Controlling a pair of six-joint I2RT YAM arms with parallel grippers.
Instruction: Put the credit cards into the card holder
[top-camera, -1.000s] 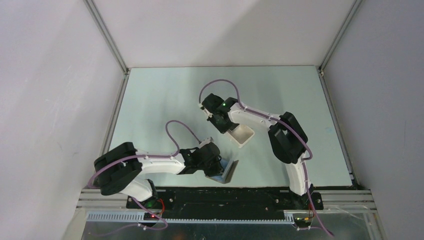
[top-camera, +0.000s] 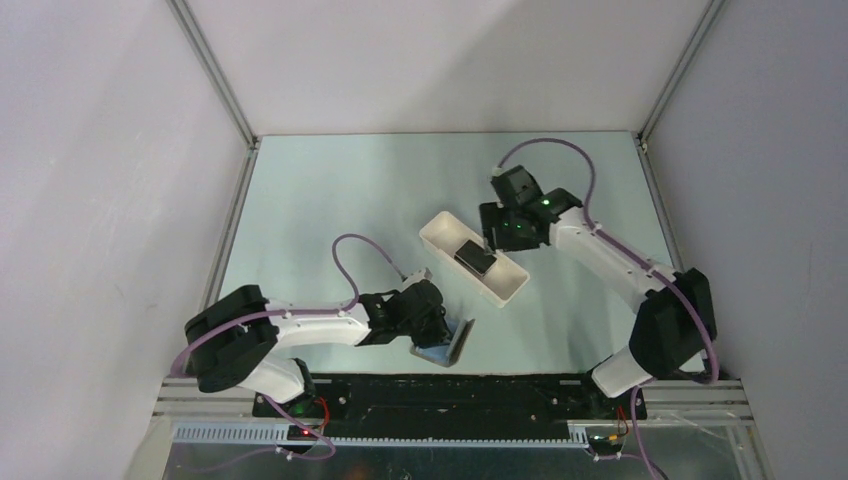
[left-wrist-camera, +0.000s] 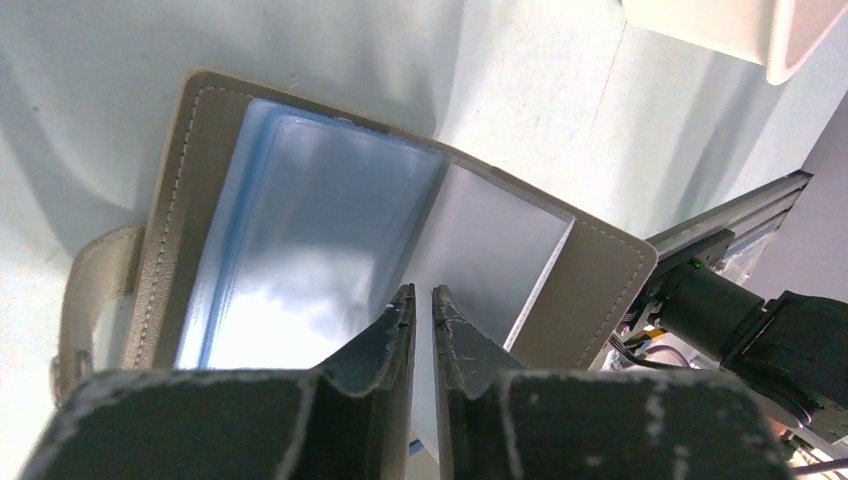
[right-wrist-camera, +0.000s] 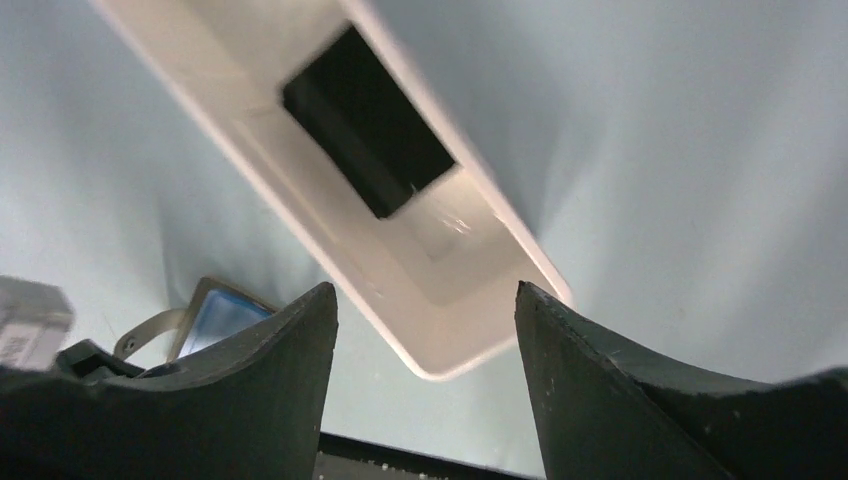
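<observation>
The card holder (top-camera: 464, 343), a brown-edged booklet with clear bluish sleeves (left-wrist-camera: 300, 230), lies spread near the table's front edge. Low over its inner page sits my left gripper, its fingers parted by a narrow gap with nothing visible gripped. A black card-like rectangle (right-wrist-camera: 370, 120) rests inside the white tray (right-wrist-camera: 425, 362); whether it is one card or a stack I cannot tell. My right gripper is open and empty above the tray, near its right side in the top view.
At the front lies the dark base (top-camera: 450, 400) of the arms. In the top view, the table (top-camera: 330, 190) is bare to the left and behind the tray. The tray's corner stands close to the holder.
My right arm has swung right, uncovering the tray and black rectangle. The tray itself has shifted slightly right in the top view since about a second ago. The left arm has hardly moved.
</observation>
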